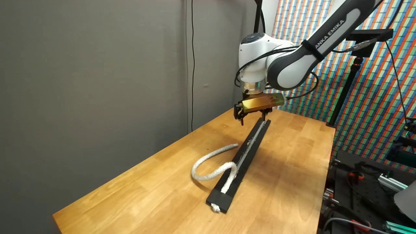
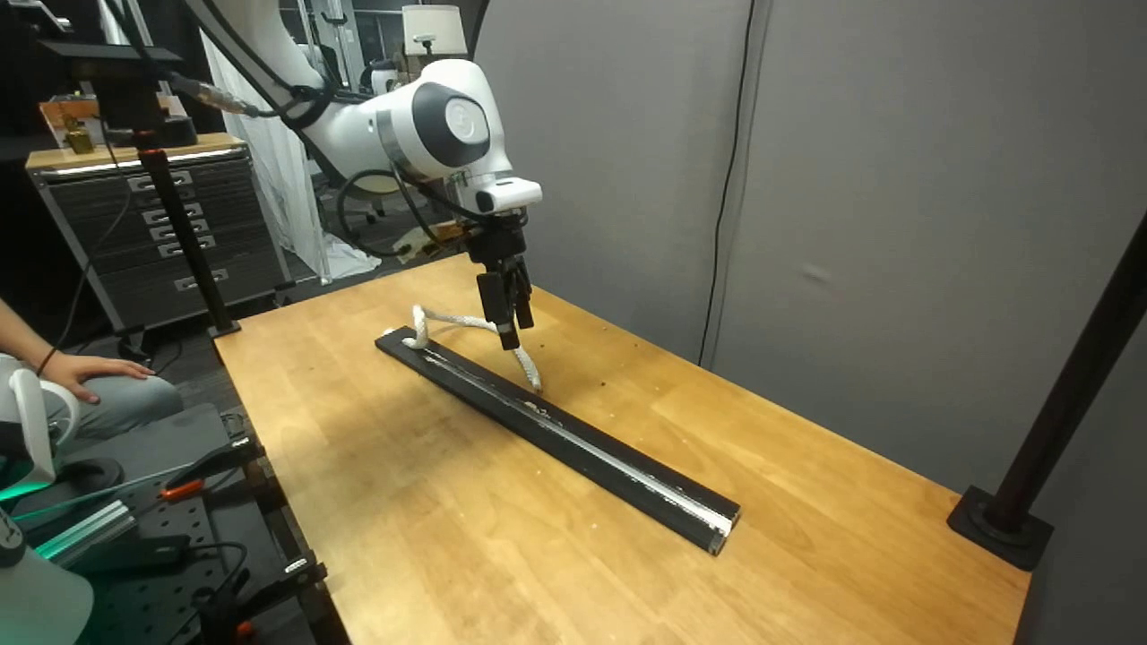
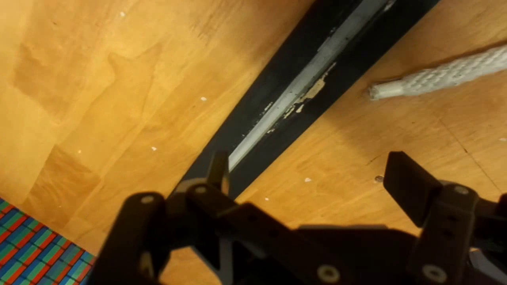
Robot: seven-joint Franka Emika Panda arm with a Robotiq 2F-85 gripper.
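A long black bar (image 1: pixel 243 165) with a light groove along its middle lies on the wooden table. From a black cap at its near end in the first exterior view comes a white braided rope (image 1: pixel 220 150), with a short knotted tip (image 1: pixel 215 208) outside the cap. The rope loops off the bar's side, and its free end (image 3: pixel 387 90) rests on the bare wood beside the bar. Above the table, my gripper (image 1: pixel 253 119) is open and empty; its fingers are spread wide in the wrist view, one (image 3: pixel 219 166) overlapping the bar, the other (image 3: pixel 404 183) over bare wood.
Clear wooden table (image 2: pixel 430 527) surrounds the bar. A grey wall (image 1: pixel 117 78) runs along one side. Black posts (image 2: pixel 1032 430) stand at the table's edges, and a cart (image 1: pixel 362 195) with tools adjoins it. Someone's hand (image 2: pixel 91 371) rests off the table.
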